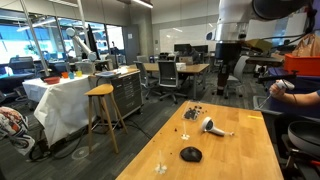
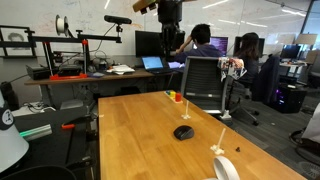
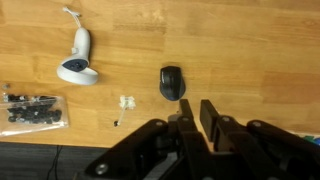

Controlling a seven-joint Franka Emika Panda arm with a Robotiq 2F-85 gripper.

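My gripper [image 1: 221, 83] hangs well above the wooden table, pointing down. In the wrist view its dark fingers [image 3: 185, 112] stand a little apart, with only bare table between them. Beyond the fingertips in that view lies a black computer mouse [image 3: 172, 83]; exterior view 1 shows the mouse [image 1: 191, 154] near the front of the table. A white handheld device with a ring [image 3: 78, 55] rests to the left of the mouse in the wrist view, clear of the gripper.
A clear bag of small dark parts [image 3: 33, 113] lies at the table's edge. Thin white upright pieces [image 2: 220, 140] stand near the mouse. Small coloured items [image 2: 176, 97] sit at the table's far end in exterior view 2. Much of the tabletop is bare.
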